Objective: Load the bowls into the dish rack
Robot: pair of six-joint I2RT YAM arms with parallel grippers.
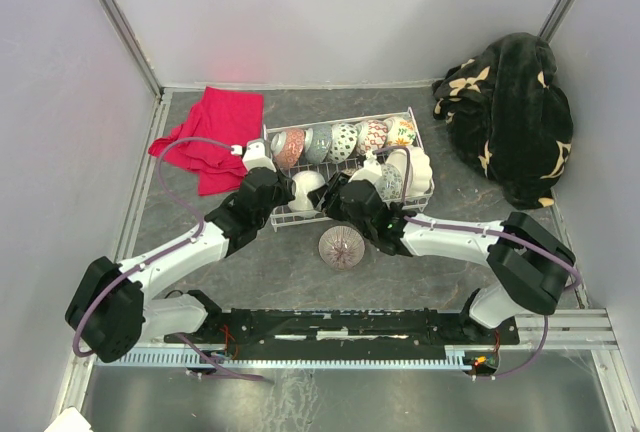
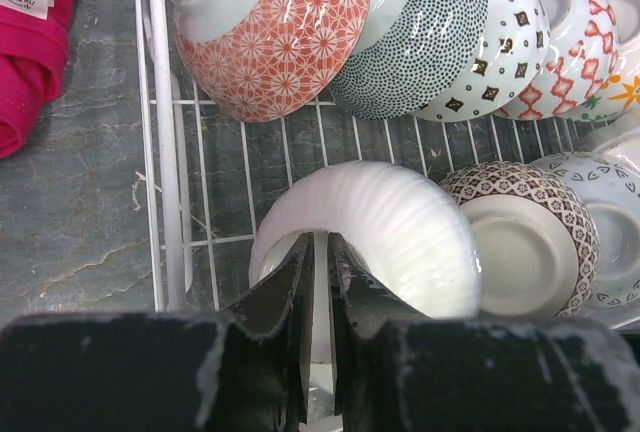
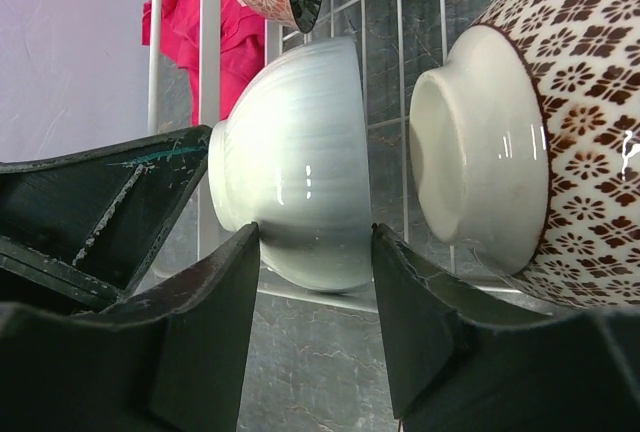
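Observation:
A white ribbed bowl (image 1: 305, 190) stands on its side in the front left of the dish rack (image 2: 163, 132), its foot toward the left. My left gripper is at that foot, fingertips close together; whether it holds the rim is unclear. My right gripper has its fingertips at the lower body of the white bowl, part open; a firm hold cannot be told. A brown-patterned bowl (image 3: 590, 142) lies beside it to the right, and a row of patterned bowls (image 1: 342, 142) fills the back of the rack.
A clear ribbed bowl (image 1: 341, 248) sits on the table in front of the rack. A red cloth (image 1: 210, 122) lies to the left, a dark patterned cloth (image 1: 505, 122) at the back right. Stacked white bowls occupy the rack's right end.

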